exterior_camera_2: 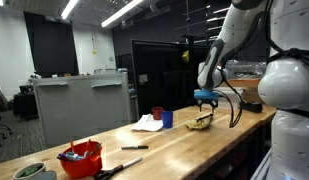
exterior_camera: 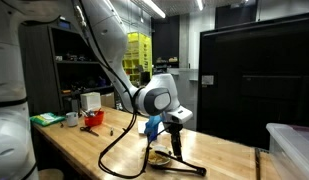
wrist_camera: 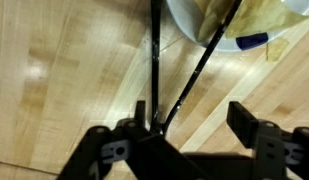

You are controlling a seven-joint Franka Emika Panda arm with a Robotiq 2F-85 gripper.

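Black tongs (wrist_camera: 155, 60) spread in a V in the wrist view, their joined end low between my gripper's fingers and their arms reaching a white bowl (wrist_camera: 185, 18) at the top. Crumpled yellowish pieces (wrist_camera: 264, 15) fill the bowl, which the frame's edge cuts off. My gripper stands open around the tongs' joined end, with a wide gap on the right; contact on the left side is unclear. In exterior view 1 the gripper (exterior_camera: 176, 150) points down over the tongs (exterior_camera: 184, 167), just above the wooden table.
In exterior view 2, a blue cup (exterior_camera_2: 167, 119), a red cup (exterior_camera_2: 157, 113) and a white cloth (exterior_camera_2: 147, 124) stand to the left of the bowl. A red container (exterior_camera_2: 80, 160) with tools is at the near left. A black-handled tool and a small dark object lie on the table (exterior_camera_2: 184, 150) between.
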